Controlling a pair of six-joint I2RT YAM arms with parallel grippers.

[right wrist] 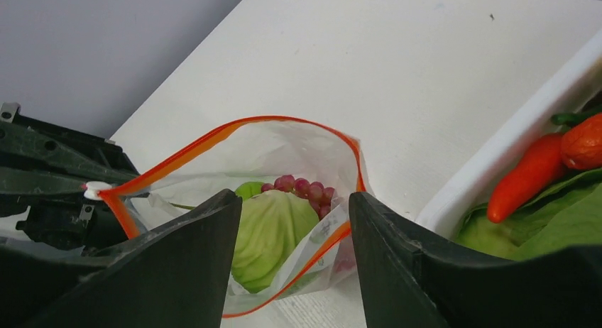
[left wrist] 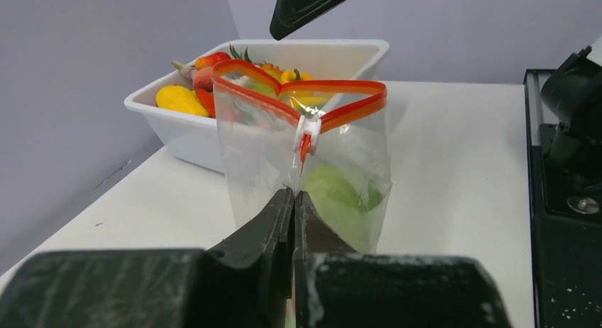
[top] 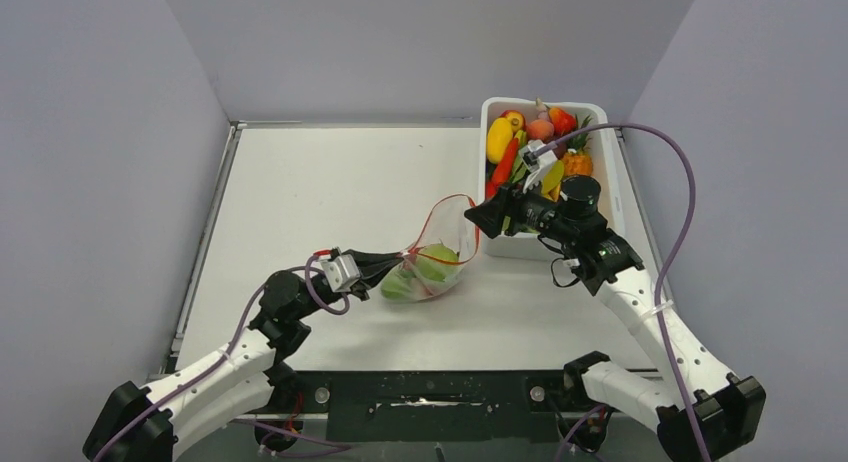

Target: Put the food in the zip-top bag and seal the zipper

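The clear zip-top bag (top: 452, 225) gapes, its orange zipper band (left wrist: 355, 111) spread wide. Inside lie a green cabbage (right wrist: 273, 236) and red grapes (right wrist: 307, 191). A white slider (left wrist: 308, 135) sits at one corner of the band. Just under it, my left gripper is shut on the bag's thin film, which shows in the left wrist view. My right gripper stands open by the opposite side of the mouth; the band passes near its right finger (right wrist: 383, 236), and contact cannot be told.
Behind and right, a white bin (top: 485, 147) holds assorted toy produce, including a red pepper (right wrist: 529, 175) and a yellow one (left wrist: 181, 99). My right arm reaches across its front. The table's left and back (top: 300, 182) are bare.
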